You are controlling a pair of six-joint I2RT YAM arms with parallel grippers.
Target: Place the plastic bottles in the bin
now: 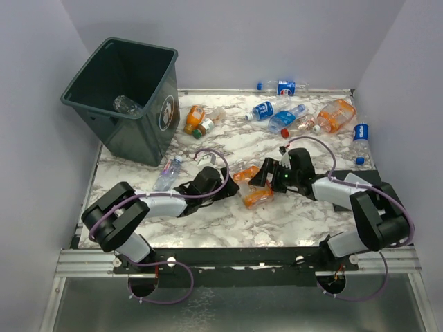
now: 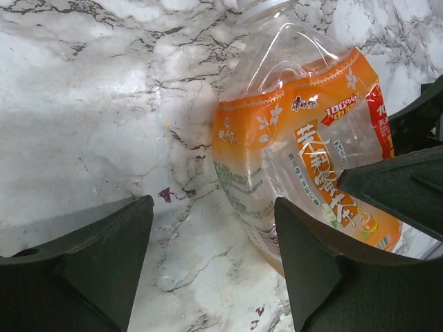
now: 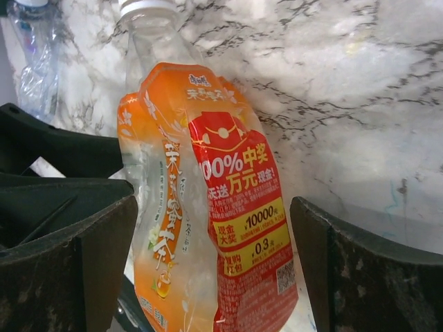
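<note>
A crushed bottle with an orange label (image 1: 257,196) lies on the marble table between the grippers. In the left wrist view, my left gripper is part open, one finger against or beside the bottle (image 2: 311,159), the other over bare table. My right gripper stands open, the bottle (image 3: 208,194) between or just under its fingers; contact is unclear. The dark green bin (image 1: 159,76) at the back left holds a clear bottle (image 1: 127,105).
Several bottles lie along the back and right, including a Pepsi bottle (image 1: 286,88). A clear bottle (image 1: 167,176) lies beside the bin. A dark board (image 1: 360,176) is at the right.
</note>
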